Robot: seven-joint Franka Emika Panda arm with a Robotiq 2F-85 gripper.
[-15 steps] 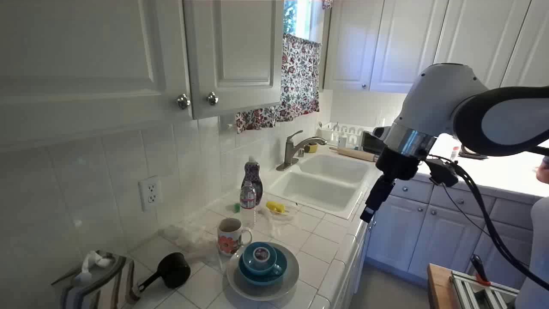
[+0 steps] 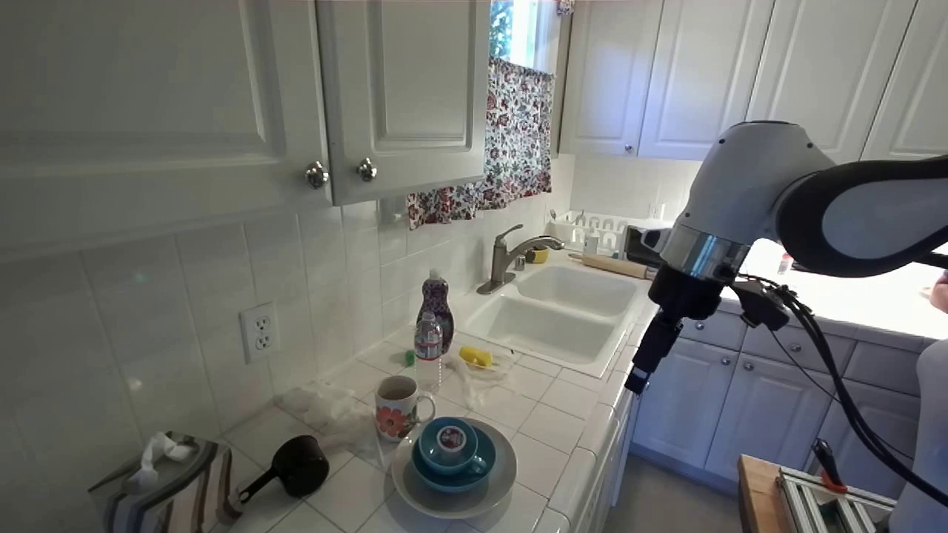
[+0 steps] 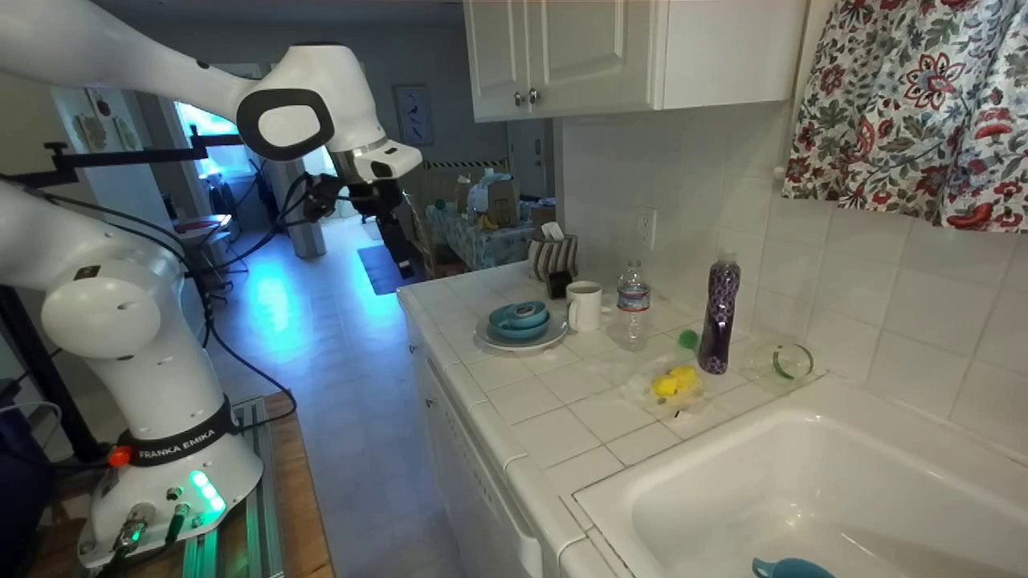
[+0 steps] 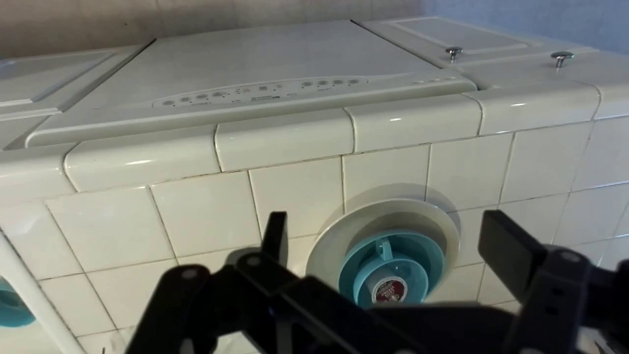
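Note:
My gripper [image 2: 637,380] hangs in the air off the counter's front edge in exterior view 1, apart from everything on it. In the wrist view its two fingers [image 4: 275,239] stand wide apart, open and empty. Beyond that gap lies a pale plate [image 4: 323,248] bearing a stack of teal dishes. The lower teal bowl [image 4: 435,259] holds a smaller teal cup [image 4: 366,268] with a handle and a round red label inside. A flowered mug [image 2: 393,410] stands beside the plate.
A water bottle [image 3: 633,307], a purple soap bottle [image 3: 719,313] and a yellow item [image 3: 675,381] are near the sink [image 3: 819,472]; another teal piece [image 3: 792,567] lies in the basin. A black measuring cup [image 2: 300,466] sits farther left. Counter tiles by the front edge are bare.
My arm and gripper have come down slightly in exterior view 1. The dishes and other counter items have not moved.

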